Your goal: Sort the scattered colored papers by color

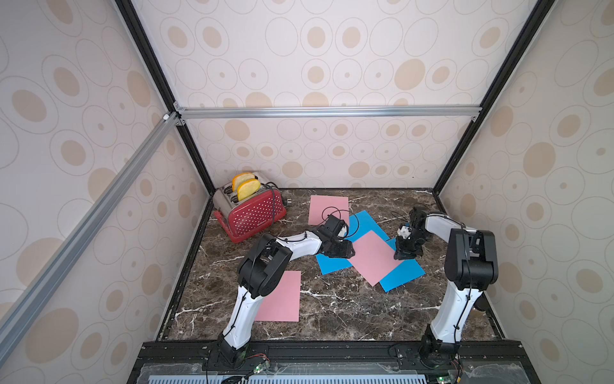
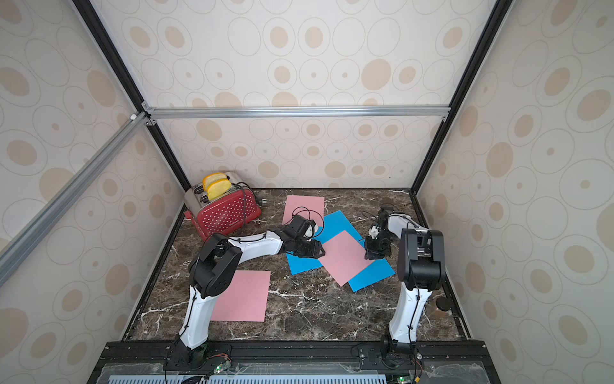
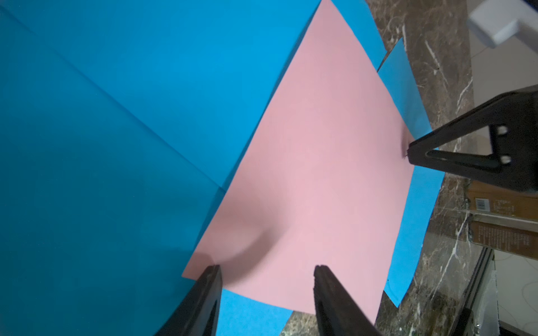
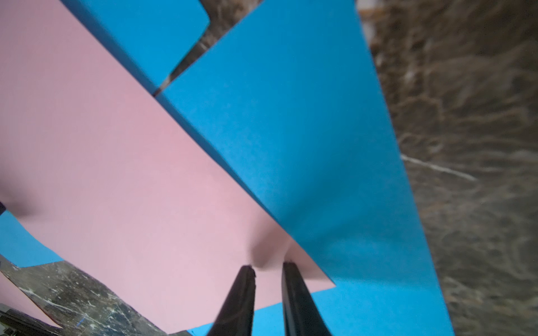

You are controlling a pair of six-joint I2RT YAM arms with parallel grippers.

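A pink sheet (image 1: 374, 259) lies across several blue sheets (image 1: 404, 275) at the right middle of the table. At its left corner, my left gripper is part open, the pink surface and edge showing between its fingertips. Close to the opposite corner, my right gripper has its fingers nearly together, with pink paper between the tips. Overlapping blue paper (image 3: 112, 168) fills the left of the left wrist view. Another pink sheet (image 1: 329, 203) lies at the back, and a third pink sheet (image 1: 284, 297) is front left, partly hidden by the left arm.
A red and grey toaster (image 1: 255, 214) with yellow slices on top stands at the back left, its black cable over its side. The front middle of the dark marble table (image 1: 339, 313) is clear. Walls enclose the back and both sides.
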